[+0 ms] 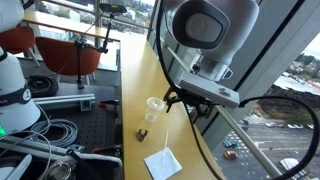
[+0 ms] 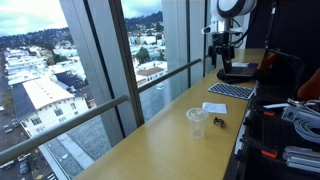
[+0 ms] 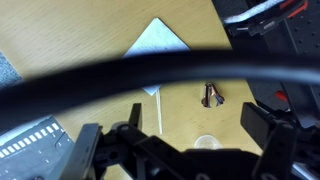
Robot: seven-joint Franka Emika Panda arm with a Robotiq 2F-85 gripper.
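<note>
My gripper is open with nothing between its fingers, held above the table. Below it in the wrist view are a light square sheet (image 3: 158, 42), a thin white stick (image 3: 159, 112), a small brown object (image 3: 211, 95) and a clear cup (image 3: 207, 142), partly hidden by the gripper. From the first exterior view, the clear cup (image 1: 154, 109) stands upright left of the gripper (image 1: 187, 106), with the small dark object (image 1: 141, 135) and white sheet (image 1: 162, 164) nearer the camera. None of these touches the fingers.
A dark cable crosses the wrist view. A flat keyboard-like panel (image 2: 230, 90) lies on the table beyond the sheet. Windows with a rail (image 2: 60, 133) run along one side; a dark cart (image 1: 95, 130) adjoins the other. The table's near stretch (image 2: 130, 155) is bare.
</note>
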